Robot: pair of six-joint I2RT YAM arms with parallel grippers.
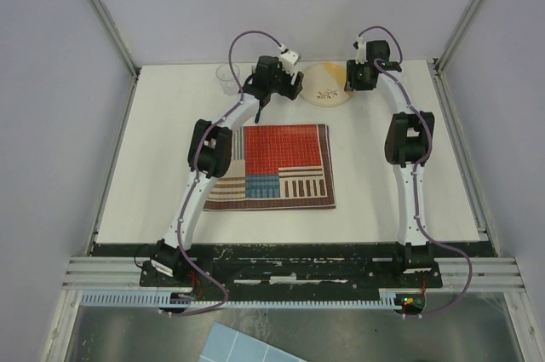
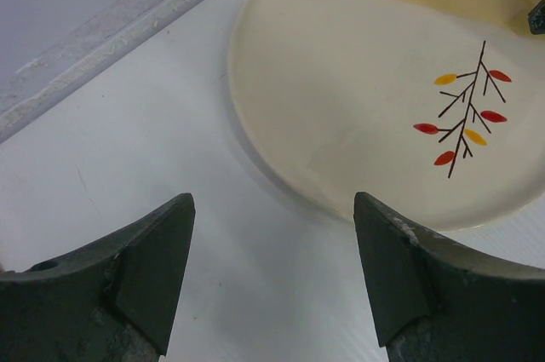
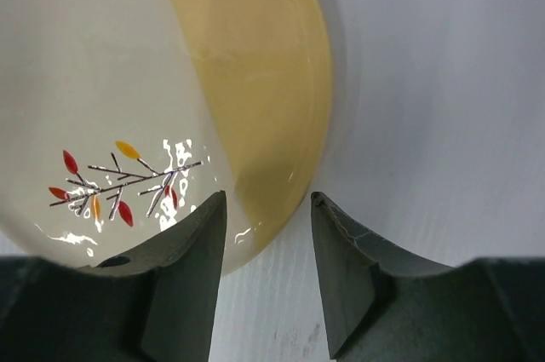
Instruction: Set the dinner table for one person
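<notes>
A cream plate with a yellow segment and a leafy twig design point(image 1: 322, 88) lies at the back of the table. At its left side my left gripper point(image 1: 298, 85) stands open; in the left wrist view the rim of the plate point(image 2: 281, 176) passes just beyond its fingers. By the plate's right edge is my right gripper point(image 1: 349, 78), its fingers point(image 3: 183, 281) apart. Between them the yellow rim of the plate point(image 3: 294, 196) shows, and whether they touch it I cannot tell. The patterned placemat point(image 1: 285, 158) lies flat, nearer the front, with nothing on it.
A clear glass point(image 1: 228, 79) stands at the back left beside the left arm. Dark-handled cutlery point(image 1: 259, 112) lies partly hidden under that arm. The table's right side point(image 1: 366, 183) and far left are bare.
</notes>
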